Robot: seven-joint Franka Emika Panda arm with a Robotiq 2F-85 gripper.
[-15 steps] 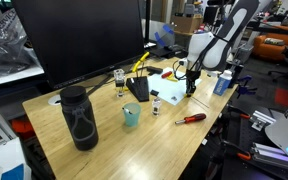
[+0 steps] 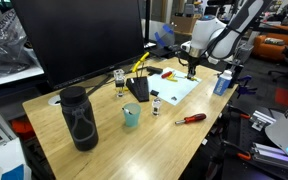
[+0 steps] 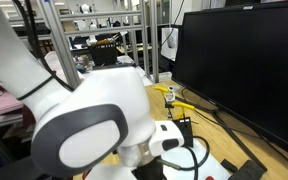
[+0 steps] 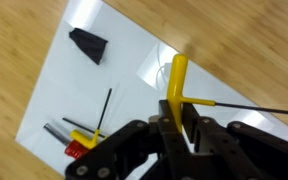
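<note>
A yellow-handled tool [image 4: 177, 82] with a thin dark shaft is held by my gripper in the wrist view. The fingers are shut on it, and the shaft points off to the right. Exterior view 1 shows the gripper [image 2: 192, 73] above the far end of the white sheet [image 2: 180, 91]; the held tool is too small to make out there. A second yellow-handled tool [image 4: 85, 138] lies on the sheet beside a red-handled one [image 4: 76, 149]. In exterior view 2 the arm's white body hides the gripper.
Another yellow handle [image 2: 141, 61] rises from a black holder [image 2: 141, 85]. A red-handled screwdriver [image 2: 191, 119], a mug [image 2: 131, 115], a small bottle [image 2: 155, 107] and a black cylinder [image 2: 80, 118] stand or lie nearer. The monitor [image 3: 246, 70] edges the back. Open wood lies at front left.
The objects on the table look unmoved.
</note>
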